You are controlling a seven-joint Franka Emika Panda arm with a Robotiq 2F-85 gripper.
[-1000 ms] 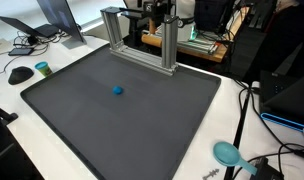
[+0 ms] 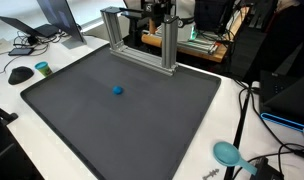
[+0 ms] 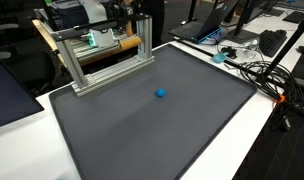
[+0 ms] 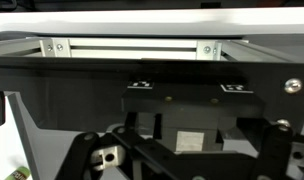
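Observation:
A small blue object [image 2: 118, 90] rests alone on the dark grey mat, and the same blue object [image 3: 160, 93] shows right of the middle in exterior view 2. A silver-and-black frame [image 3: 112, 74] stands at one edge of the mat, away from it. In the wrist view my gripper is open, with its dark fingers over a black bar [image 4: 32, 78]. No object is visibly held, though dark parts blend together there. The blue object is outside the wrist view. In the exterior views the fingers are hard to make out behind the frame.
Most of the mat [image 2: 122, 125] is bare. A green cup [image 2: 42, 68] and a dark rounded object [image 2: 21, 75] sit beyond its left edge. A teal ladle-like object [image 2: 229, 153] lies off the mat at right. Laptops and cables [image 3: 277, 85] surround the table.

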